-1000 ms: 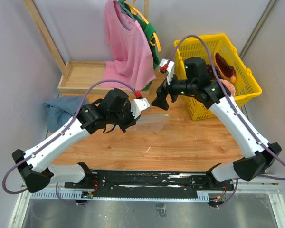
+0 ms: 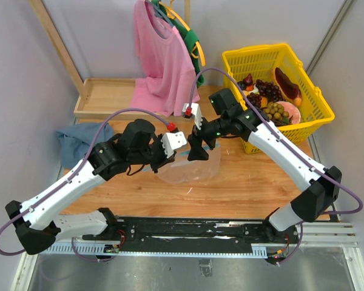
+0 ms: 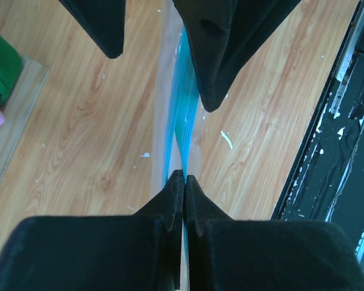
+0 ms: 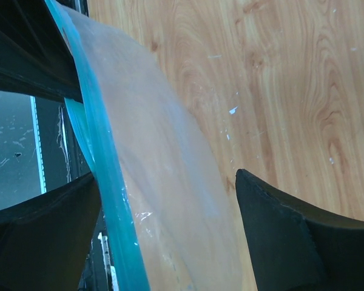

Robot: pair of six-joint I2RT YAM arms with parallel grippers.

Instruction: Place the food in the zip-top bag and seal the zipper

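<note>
A clear zip top bag [image 2: 191, 173] with a blue zipper edge hangs in front of the two arms in the top view. My left gripper is shut on the bag's zipper rim; the blue strip [image 3: 187, 115] runs up from its fingertips. My right gripper stands part open, and in its view the bag [image 4: 164, 145] passes between its spread fingers. The blue edge lies close by one finger [image 4: 60, 218]. No food shows inside the bag. The food [image 2: 270, 100] sits in the yellow basket at the back right.
The yellow basket [image 2: 321, 115] stands behind my right arm. A blue cloth [image 2: 79, 144] lies at the left. Behind are a wooden rack [image 2: 106, 97] and hanging pink shirt [image 2: 164, 60]. The front of the wooden table [image 2: 242, 194] is clear.
My right gripper came left and down onto the bag's rim, close to the left gripper. The left arm shifted slightly left. More of the bag's side now shows from above.
</note>
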